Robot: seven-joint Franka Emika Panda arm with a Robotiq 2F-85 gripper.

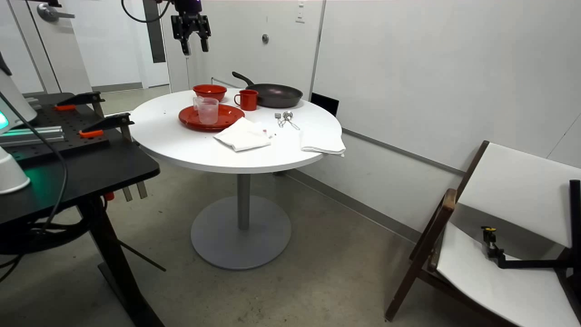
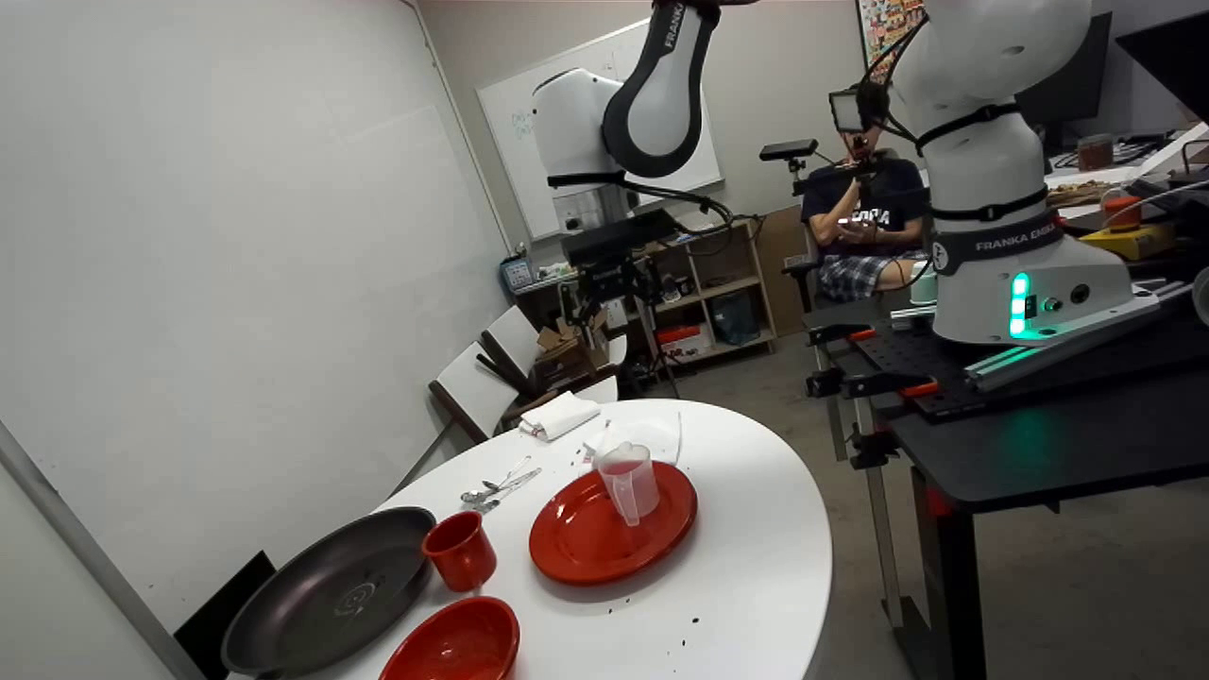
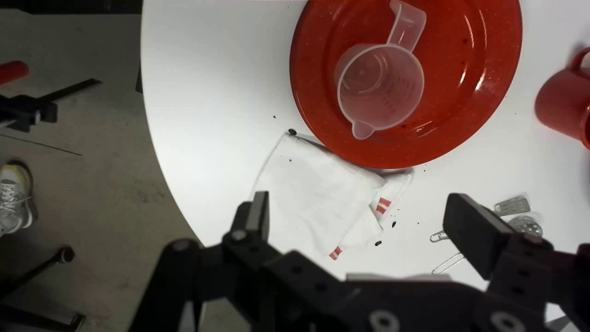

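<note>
High over the round white table (image 1: 163, 139) hangs my gripper (image 1: 196, 50), open and empty. In the wrist view its fingers stand wide apart, with a folded white cloth with red stripes (image 3: 309, 193) far below. A clear measuring cup (image 3: 381, 88) stands on the red plate (image 3: 470, 110), its handle toward the top of the wrist view. One edge of the cloth lies against the plate's rim. Near the plate are a red mug (image 1: 248, 100) and a red bowl (image 1: 210, 91). Small metal utensils (image 2: 499, 487) lie on the bare tabletop.
A dark frying pan (image 1: 276, 96) sits at the table's wall side, its handle sticking out. A second white cloth (image 1: 322, 142) hangs slightly over the edge. Dark specks dot the tabletop. The black robot bench (image 1: 98, 169) stands beside the table.
</note>
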